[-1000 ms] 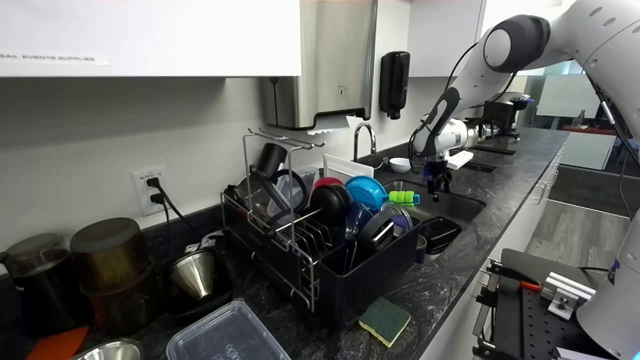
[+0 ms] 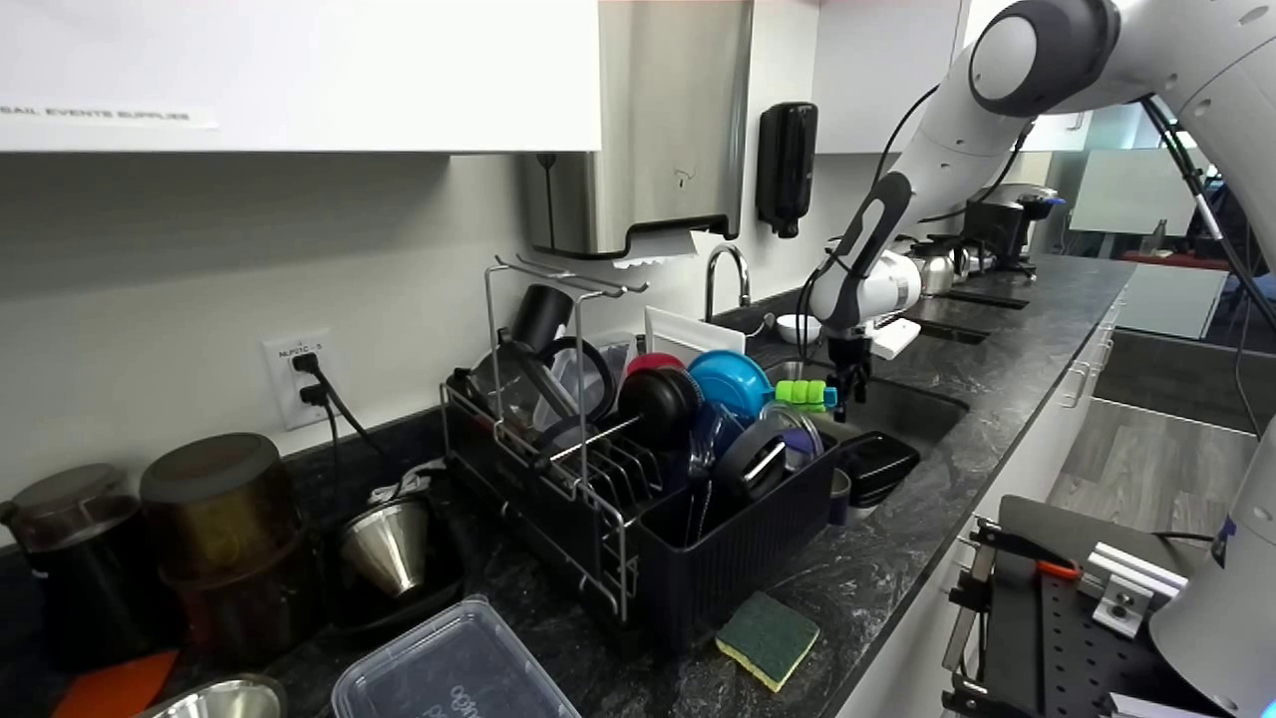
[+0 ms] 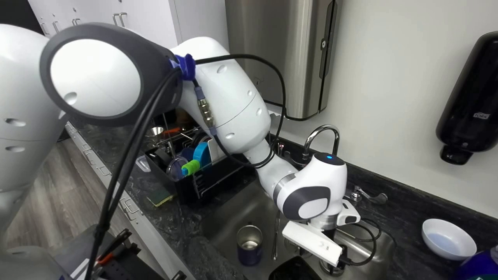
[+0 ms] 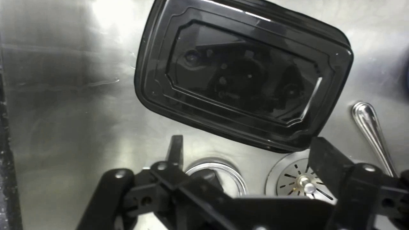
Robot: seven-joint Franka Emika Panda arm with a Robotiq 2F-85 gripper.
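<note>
My gripper hangs over the metal sink (image 4: 57, 115) with its fingers wide apart and nothing between them. A black rectangular container (image 4: 245, 76) lies in the sink, beyond the fingertips in the wrist view. Just below it are a round drain strainer (image 4: 304, 184) and a round metal-rimmed item (image 4: 220, 172), partly hidden by my fingers. To the right lies a metal utensil handle (image 4: 372, 132). In exterior view 2, a dark blue mug (image 3: 249, 247) stands in the sink, left of my wrist. The fingertips are hidden there.
A full dish rack (image 2: 718, 574) stands beside the sink, with a blue pan's green-gripped handle (image 2: 803, 393) sticking out toward it. The faucet (image 3: 322, 133) rises behind my wrist. A white bowl (image 3: 449, 238) sits on the counter, and a sponge (image 2: 769, 640) lies before the rack.
In exterior view 1, my gripper has moved left, toward the dish rack and pan handle, and slightly down. The dishes and rack look unmoved.
</note>
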